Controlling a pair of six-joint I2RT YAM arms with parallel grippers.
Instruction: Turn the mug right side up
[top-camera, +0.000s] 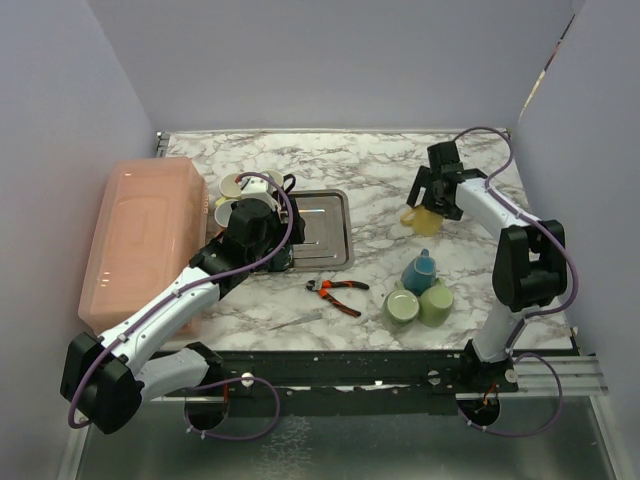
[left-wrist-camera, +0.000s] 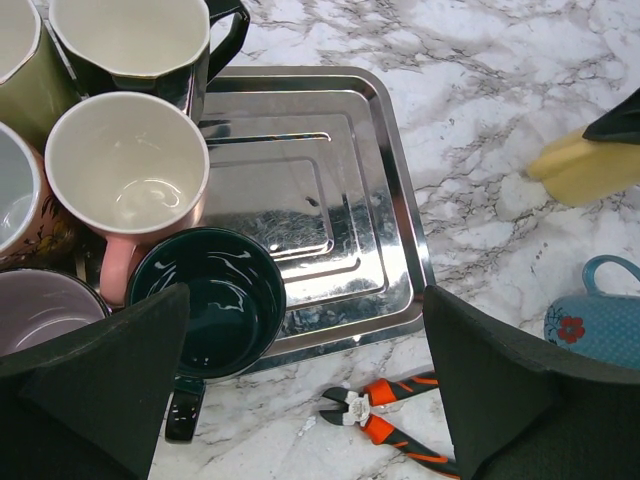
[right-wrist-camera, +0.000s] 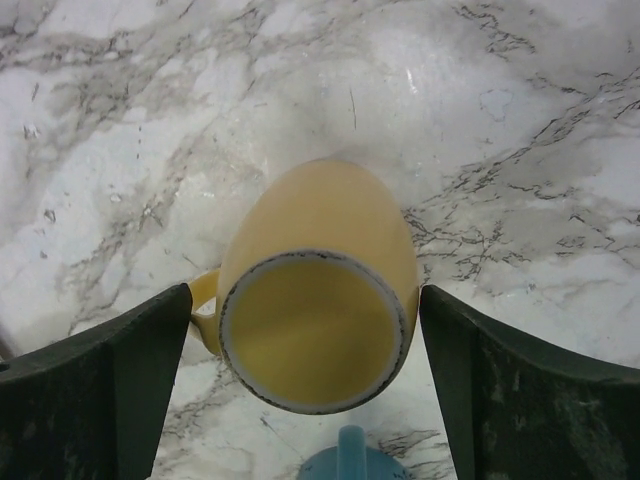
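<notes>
The yellow mug (top-camera: 425, 222) lies at the right of the table under my right gripper. In the right wrist view the mug (right-wrist-camera: 310, 325) shows its base toward the camera and its handle to the left. My right gripper is open, one finger at each side of the mug. My left gripper is open over the left part of the metal tray, above several mugs, with no object held between its fingers.
The metal tray (top-camera: 343, 225) holds several mugs. Orange pliers (top-camera: 340, 284) lie below it. A blue mug (top-camera: 419, 274) and green mugs (top-camera: 436, 306) are below the yellow one. A pink box (top-camera: 140, 240) fills the left side.
</notes>
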